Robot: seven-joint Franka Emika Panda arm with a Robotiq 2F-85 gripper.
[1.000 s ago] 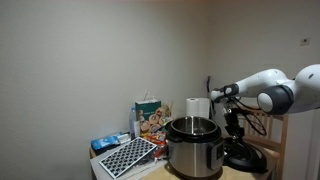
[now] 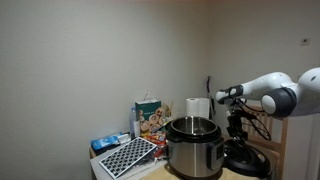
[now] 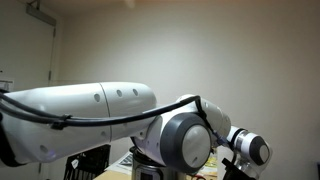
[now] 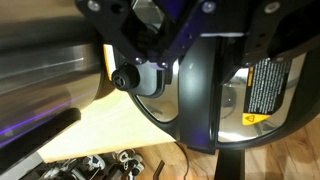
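A steel pot with a black rim (image 2: pixel 195 158), like an electric cooker, stands uncovered on the table. To its right lies its round black lid (image 2: pixel 246 160). My gripper (image 2: pixel 237 137) is low over this lid, pointing down. In the wrist view the lid's black handle (image 4: pixel 199 105) runs up between the dark fingers of my gripper; whether they touch it cannot be made out. A valve knob (image 4: pixel 125 77) and a warning label (image 4: pixel 265 88) show on either side of the handle. In exterior view 2 the arm hides most of the scene.
Left of the pot are a dark perforated tray (image 2: pixel 127 157), a blue box (image 2: pixel 107 142) and a patterned bag (image 2: pixel 149 115). Behind the pot stands a white paper roll (image 2: pixel 197 107). A wooden chair (image 2: pixel 281 135) is behind the lid. Cables lie near the table edge.
My gripper has come down a little and slightly to the right, along with the lid. The pot and the other things have stayed in place.
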